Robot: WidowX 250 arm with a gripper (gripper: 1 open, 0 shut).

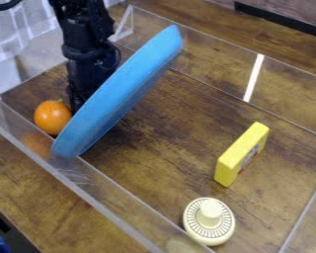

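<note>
A blue plate (121,91) stands tilted steeply on edge at the left of the tray, its lower end down near an orange fruit (51,116). My black gripper reaches down from the top left behind the plate; its fingertips are hidden by the plate and fruit, so I cannot tell how they stand or whether they touch either.
A yellow box (241,154) stands at the right, and a cream knobbed round object (209,222) sits at the bottom. The middle of the wooden floor is clear. Clear walls (115,208) border the area.
</note>
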